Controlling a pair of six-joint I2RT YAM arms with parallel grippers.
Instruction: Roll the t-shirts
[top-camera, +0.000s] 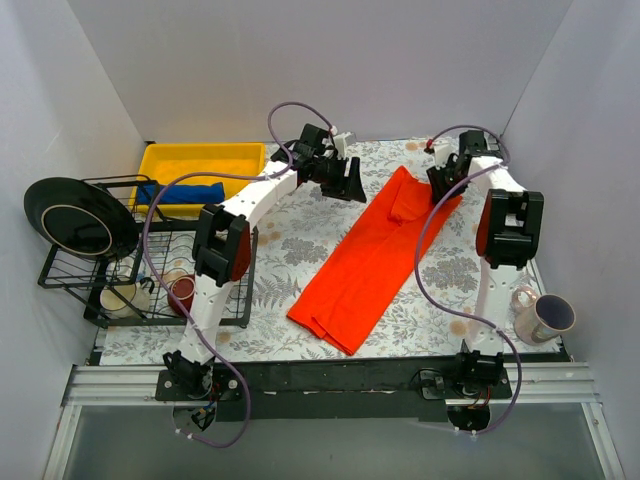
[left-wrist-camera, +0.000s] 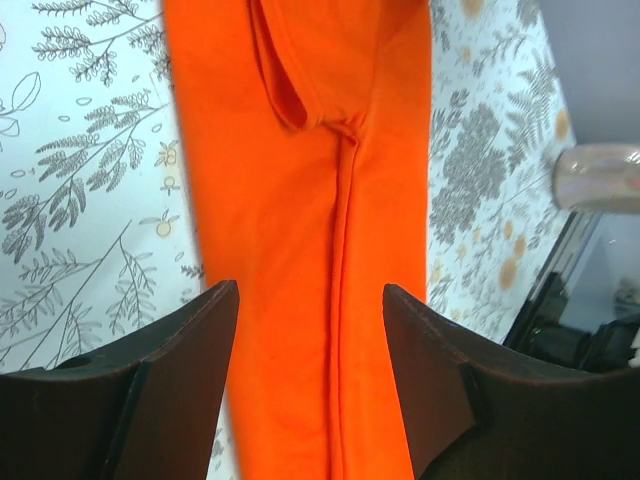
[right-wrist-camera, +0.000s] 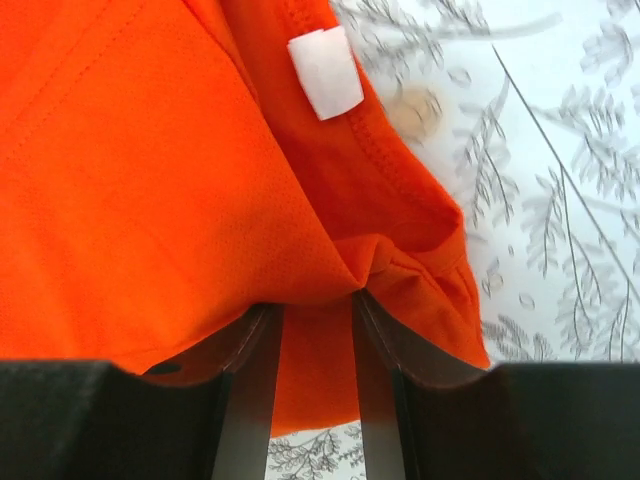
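Note:
An orange t-shirt (top-camera: 375, 260), folded into a long strip, lies slantwise across the table, its far end doubled over in a loose flap. In the left wrist view the shirt (left-wrist-camera: 280, 220) shows its lengthwise fold and the flap at the top. My left gripper (top-camera: 350, 185) is open above the table, left of the shirt, nothing between its fingers. At the far right end my right gripper is part open at the shirt's bunched edge; whether cloth sits between its fingertips is hard to tell. A white label (right-wrist-camera: 326, 72) shows on the collar. A rolled blue cloth (top-camera: 180, 194) lies in the yellow bin.
The yellow bin (top-camera: 205, 160) stands at the back left. In front of it is a black dish rack (top-camera: 235, 290) with dishes, among them a large black plate (top-camera: 82, 218). A mug with a dark inside sits at the front right. Bare table (top-camera: 270, 325) lies left of the shirt.

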